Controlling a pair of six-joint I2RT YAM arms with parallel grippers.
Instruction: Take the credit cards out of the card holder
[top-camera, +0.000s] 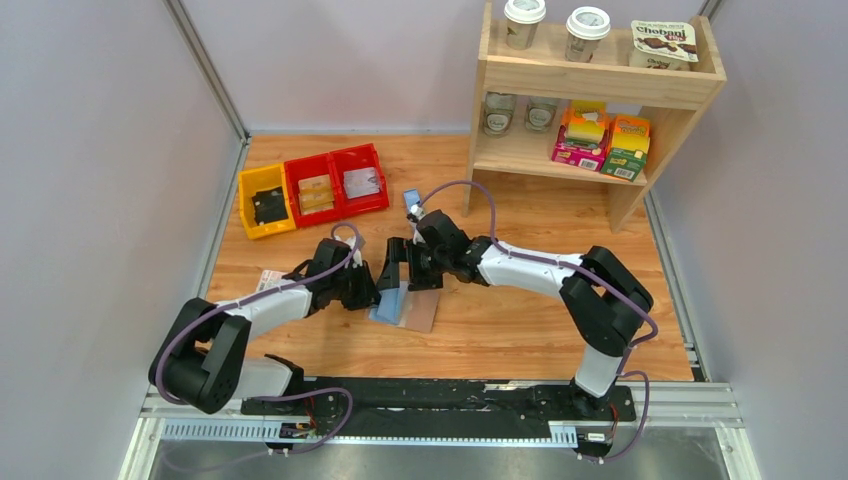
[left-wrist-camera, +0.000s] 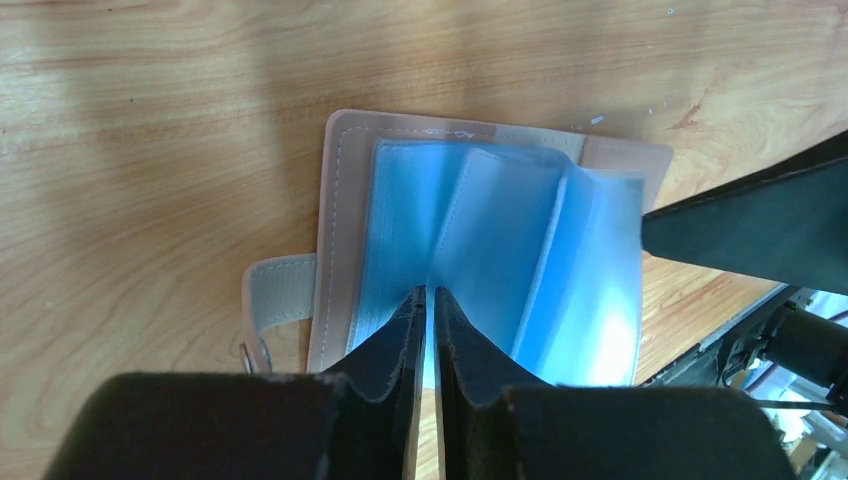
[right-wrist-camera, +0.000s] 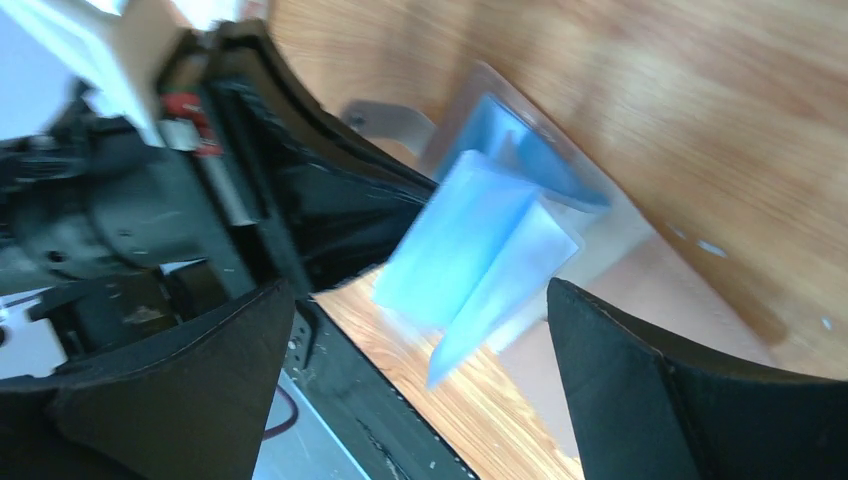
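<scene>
The card holder (left-wrist-camera: 340, 200) lies open on the table, a beige cover with blue plastic sleeves (left-wrist-camera: 490, 230). My left gripper points down at the sleeves' near part, its fingertips close together; whether anything is between them I cannot tell. My right gripper stands open over the holder, to the right of the left one in the top view. In the right wrist view the sleeves are bent up between its fingers, beside the left gripper. I cannot make out separate cards.
Red bins (top-camera: 338, 200) and a yellow bin (top-camera: 260, 225) stand at the back left. A blue object (top-camera: 411, 198) lies behind my right gripper. A wooden shelf (top-camera: 590, 90) stands at the back right. The table's right part is mostly clear.
</scene>
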